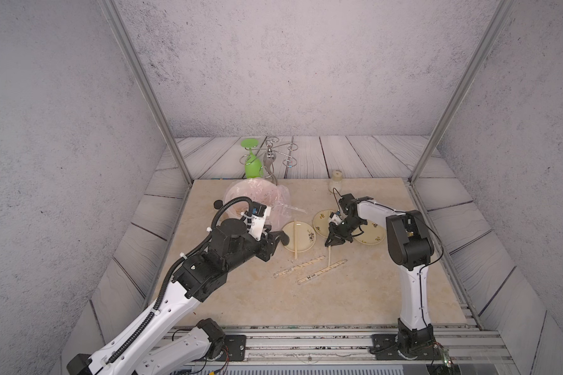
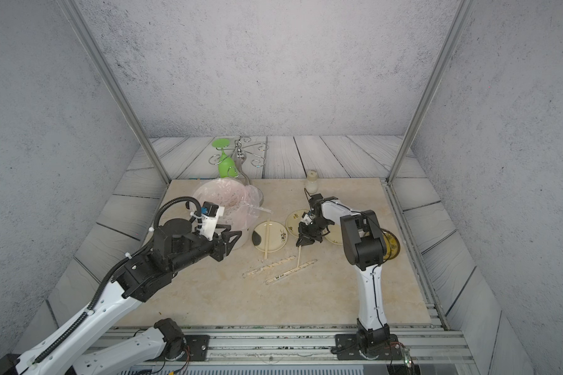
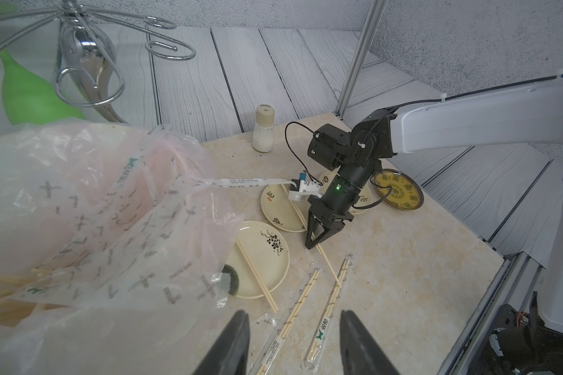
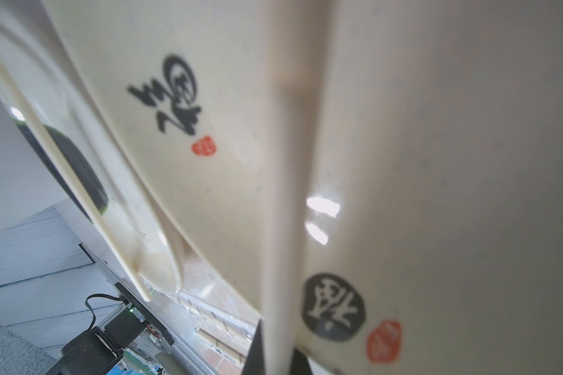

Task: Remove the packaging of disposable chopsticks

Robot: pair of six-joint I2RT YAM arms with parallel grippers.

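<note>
My right gripper is shut on bare wooden chopsticks, which slant across the middle plate. Their near end appears over one wrapped pair. Bare chopsticks also rest across the left plate, overhanging its front rim. Two pairs in clear printed wrappers, a left one and a right one, lie on the table in front of the plates. Beside the pink-lined bin, my left gripper stands open, raised above the table, with nothing between its fingers.
A clear printed wrapper strip sticks out from the bin liner. Behind stand a metal rack with a green goblet and a shaker. The right plate lies partly under my right arm. The table's front is otherwise clear.
</note>
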